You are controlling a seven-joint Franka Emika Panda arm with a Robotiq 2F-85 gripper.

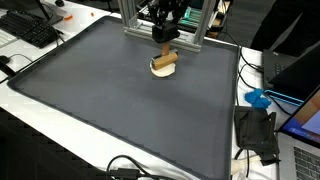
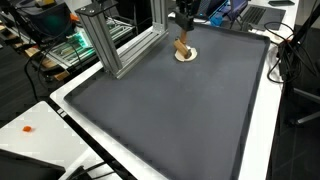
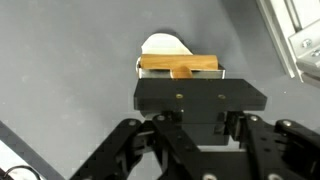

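Note:
A wooden bar with an upright, orange-brown handle is at the far side of the dark table in exterior view 1. My gripper, pointing down, is shut on the handle. Under the bar lies a round cream disc, partly covered by it. Exterior view 2 has the wooden piece over the disc. In the wrist view the bar crosses just beyond my gripper's black body, with the disc showing past its far edge. Whether bar and disc touch, I cannot tell.
A silver-grey metal frame stands at the table's far edge, close behind the gripper. The dark tabletop is clear across its middle and front. A black pouch and a blue object lie beyond the right edge.

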